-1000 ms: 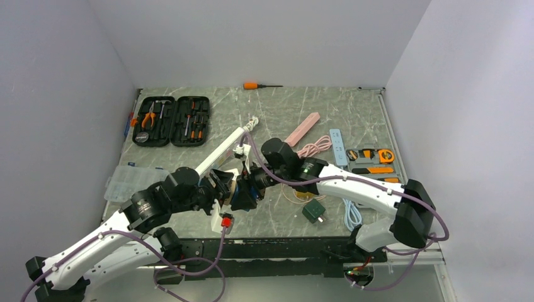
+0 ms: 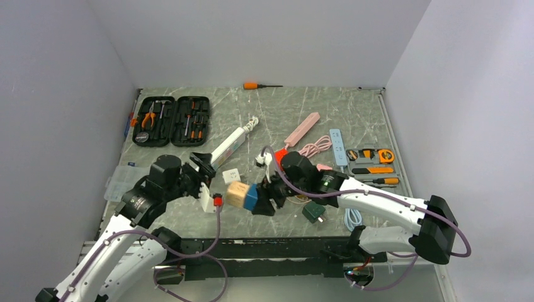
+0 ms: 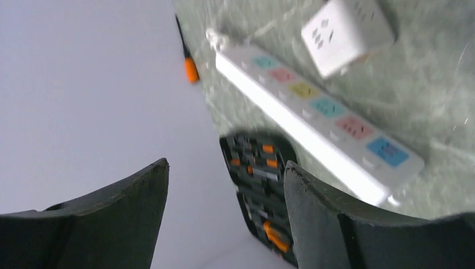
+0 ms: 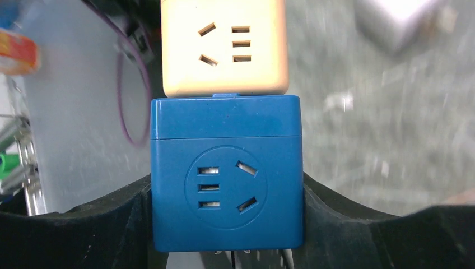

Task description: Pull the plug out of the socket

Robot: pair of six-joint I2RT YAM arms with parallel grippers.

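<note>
A tan cube socket is still joined to the blue cube socket; in the right wrist view it sits straight above the blue one. My right gripper is shut on the blue cube's sides. In the top view the tan cube points left from the blue cube. My left gripper holds nothing; a gap narrower than the cube parts its fingers. It hangs up and left of the tan cube in the top view. Any prongs between the cubes are hidden.
A white cube socket and a white power strip lie beneath and behind the grippers. A tool case is back left. A green adapter and cords lie to the right.
My left gripper has come off the tan cube and swung back and left. The joined cubes have moved slightly right and tilted with my right gripper.
</note>
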